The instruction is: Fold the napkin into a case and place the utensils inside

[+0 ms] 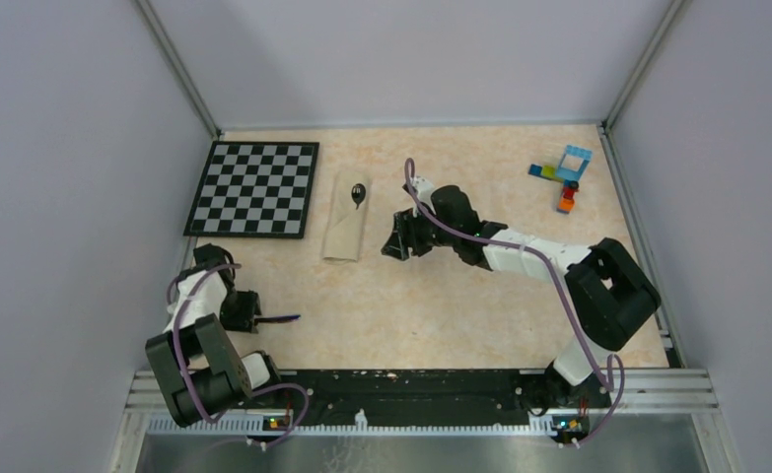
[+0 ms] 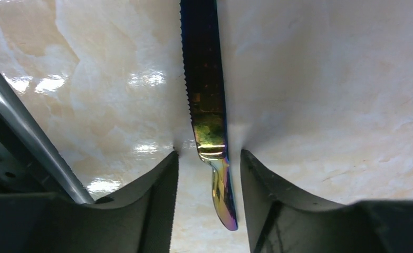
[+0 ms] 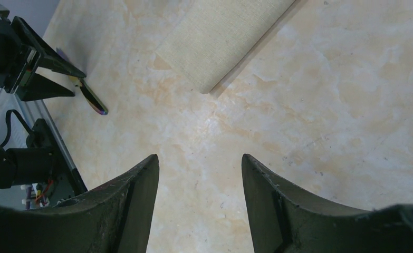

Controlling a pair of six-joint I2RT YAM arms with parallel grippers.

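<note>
A rainbow-tinted knife (image 1: 282, 318) lies on the table at the lower left. My left gripper is low over it, part open, its fingertips on either side of the knife where blade meets narrow part (image 2: 218, 187), not touching it. The folded beige napkin (image 1: 343, 234) lies right of the chessboard, with a dark spoon or fork (image 1: 357, 194) on its upper part. My right gripper is open above bare table to the right of the napkin, nothing between its fingers.
A chessboard (image 1: 251, 190) occupies the back left. Toy blocks (image 1: 566, 168) stand at the back right. The table's middle front is clear. The metal rail (image 2: 35, 134) along the table edge runs beside my left gripper.
</note>
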